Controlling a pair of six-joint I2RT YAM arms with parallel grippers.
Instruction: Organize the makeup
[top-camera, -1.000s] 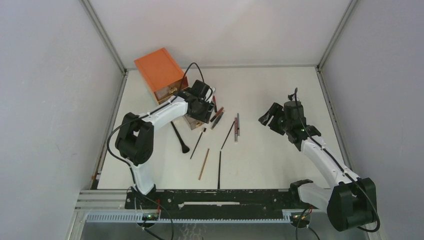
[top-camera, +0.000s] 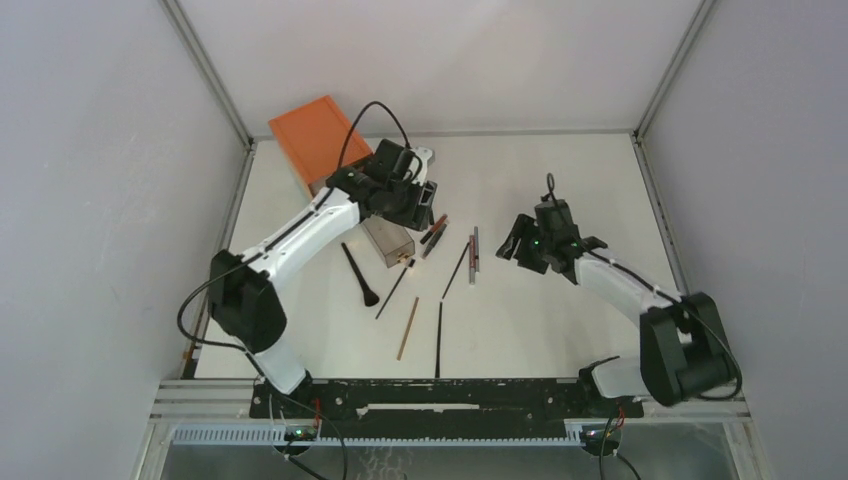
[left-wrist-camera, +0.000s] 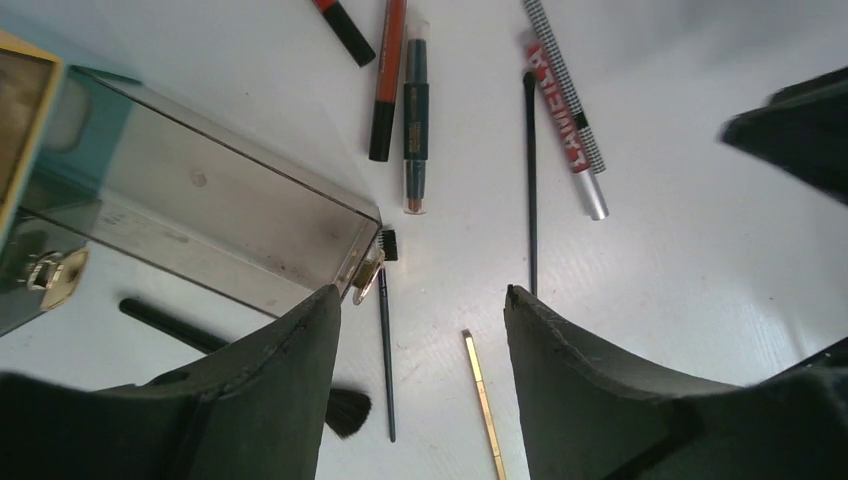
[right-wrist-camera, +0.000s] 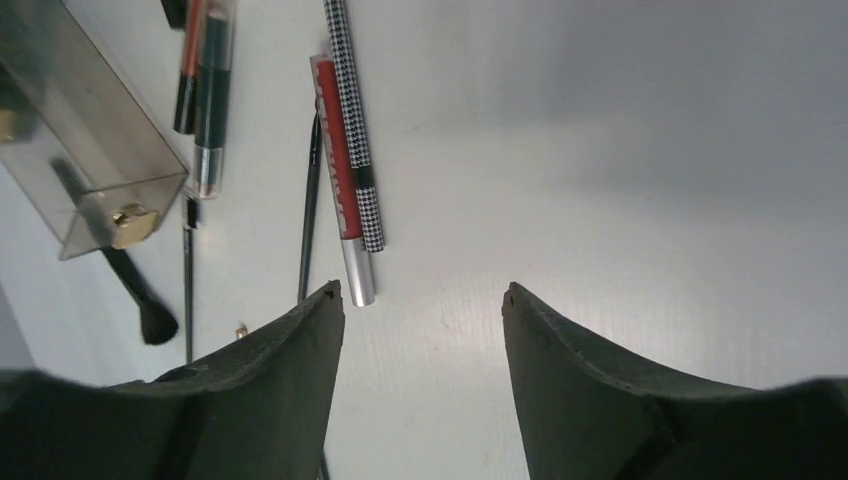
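Note:
An orange-topped organizer (top-camera: 310, 130) with a pulled-out clear drawer (left-wrist-camera: 220, 210) stands at the back left. My left gripper (top-camera: 425, 215) is open above the drawer's area, nothing between its fingers. My right gripper (top-camera: 515, 245) is open, empty, over bare table right of a red-and-silver pencil (right-wrist-camera: 340, 170) and a houndstooth pencil (right-wrist-camera: 355, 130), which lie side by side. Left of these lie a thin dark stick (left-wrist-camera: 532, 170), a dark double-ended stick (left-wrist-camera: 416, 120) and red-and-black pencils (left-wrist-camera: 388, 80).
A large black brush (top-camera: 365, 290), a small brush (top-camera: 395, 290), a tan stick (top-camera: 408, 330) and a long dark stick (top-camera: 438, 340) lie at the front. The table's right half is clear apart from my right arm. Walls enclose the sides and back.
My right gripper has moved left toward the pencil pair. My left arm has shifted toward the back, appearing raised over the drawer.

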